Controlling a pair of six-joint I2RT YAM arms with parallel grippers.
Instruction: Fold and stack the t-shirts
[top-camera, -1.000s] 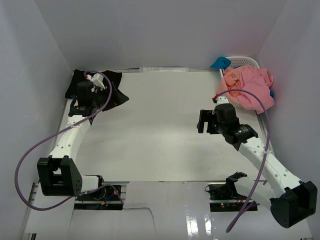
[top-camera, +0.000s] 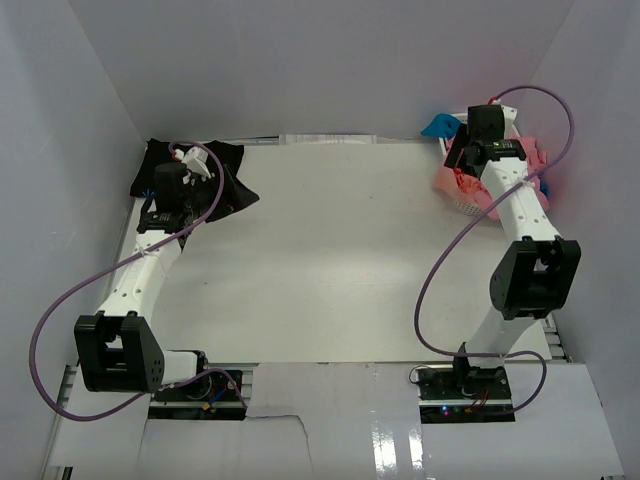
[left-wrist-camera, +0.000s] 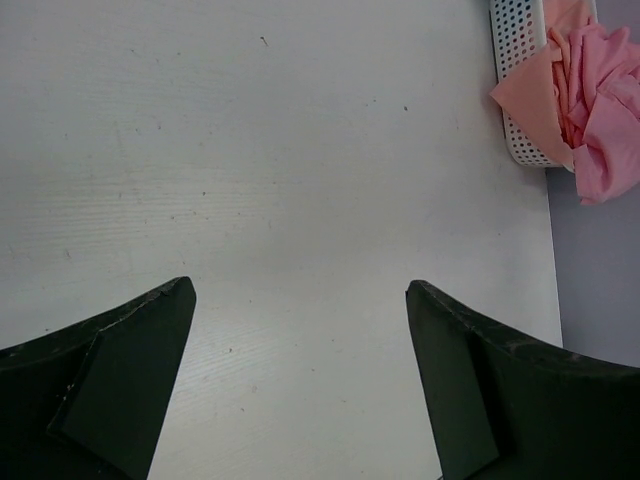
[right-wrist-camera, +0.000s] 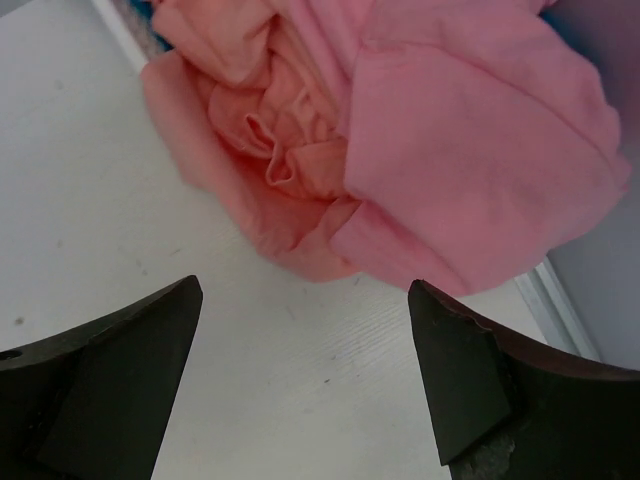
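Note:
Pink and salmon shirts (right-wrist-camera: 470, 140) lie crumpled in a white perforated basket (left-wrist-camera: 517, 60) at the far right corner, spilling over its side. A blue cloth (top-camera: 441, 126) hangs over the basket's left rim. Above the shirts is my right gripper (top-camera: 455, 158), open; its wrist view has the hanging cloth ahead of the fingers (right-wrist-camera: 120, 370), with nothing between them. At the left, my left gripper (top-camera: 245, 200) stands open over bare table. Behind it a black shirt (top-camera: 152, 168) lies flat in the far left corner, partly hidden by the arm.
The white table (top-camera: 320, 250) is bare across its middle. Grey walls (top-camera: 330, 70) close in the back and both sides, with the basket close to the right wall. A purple cable loops from each arm.
My right arm has swung from the right-middle of the table to over the basket at the far right. The left arm has stayed still.

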